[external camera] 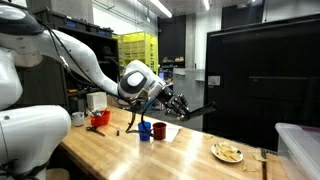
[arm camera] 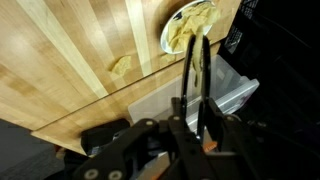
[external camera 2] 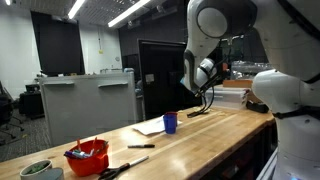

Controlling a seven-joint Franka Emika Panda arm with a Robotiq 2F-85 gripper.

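Note:
My gripper is shut on a dark, flat, elongated object (external camera: 203, 110), whose kind I cannot tell. In exterior view 1 this object sticks out to the right, held above the table and apart from everything on it. A white plate (external camera: 227, 153) with yellow pieces lies on the table to the gripper's right. In the wrist view the plate's yellow pieces (arm camera: 196, 22) show beyond the fingertips. A blue cup (external camera: 145, 131) and a dark red cup (external camera: 159, 131) stand side by side, left of the gripper.
A red container (external camera 2: 88, 158) with utensils stands on the table, with a dark-handled tool (external camera 2: 124, 168) beside it. White paper (external camera 2: 150, 127) lies behind the blue cup. A translucent bin (external camera: 300, 147) occupies the right end. The front middle of the table is clear.

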